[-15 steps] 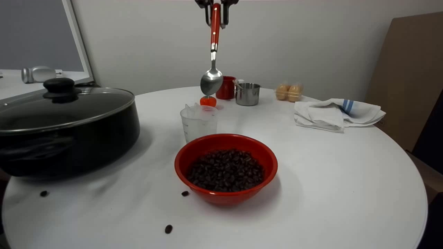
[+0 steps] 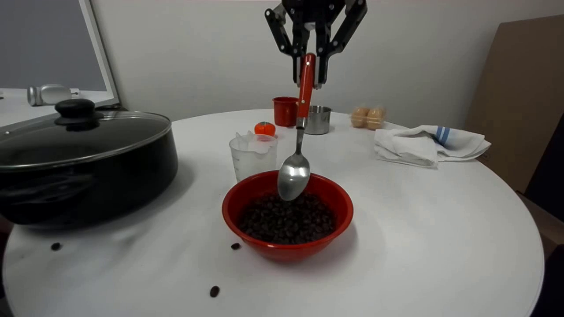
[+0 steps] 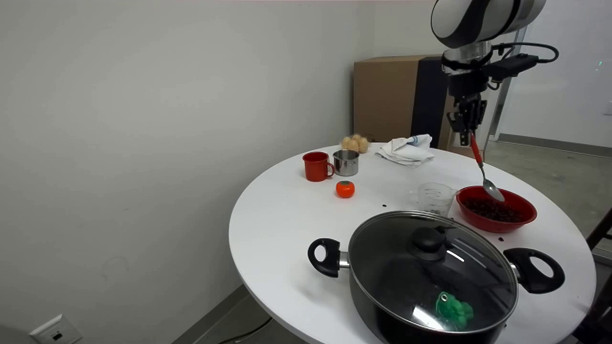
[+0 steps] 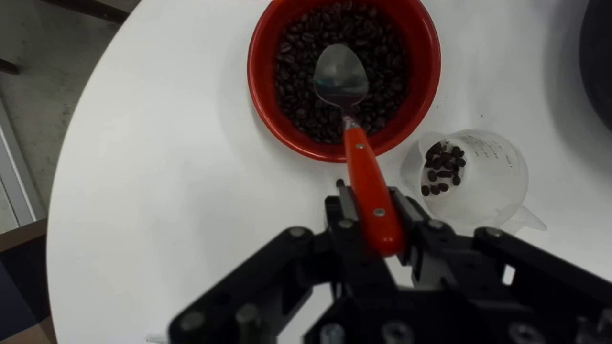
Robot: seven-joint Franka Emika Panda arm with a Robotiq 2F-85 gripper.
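Observation:
My gripper (image 2: 309,79) is shut on the red handle of a metal spoon (image 2: 294,177), which hangs bowl-end down. In the wrist view the spoon (image 4: 341,74) appears over the dark beans and carries nothing that shows. A red bowl (image 2: 338,222) holds many dark coffee beans (image 2: 288,219) beneath it. Whether the spoon's tip touches the beans I cannot tell. Beside the bowl stands a clear measuring cup (image 4: 493,177) with a small heap of beans (image 4: 442,166) at its bottom.
A black lidded pot (image 3: 373,292) takes up one side of the table. Farther back are a red mug (image 3: 316,166), a steel cup (image 3: 346,163), an orange persimmon (image 3: 345,189), eggs (image 2: 368,117) and a folded towel (image 2: 423,145). Stray beans (image 2: 214,291) lie near the bowl.
My gripper and the spoon have come down and toward the right in exterior view 1, from above the measuring cup area to over the red bowl. The bowl and cup have not moved.

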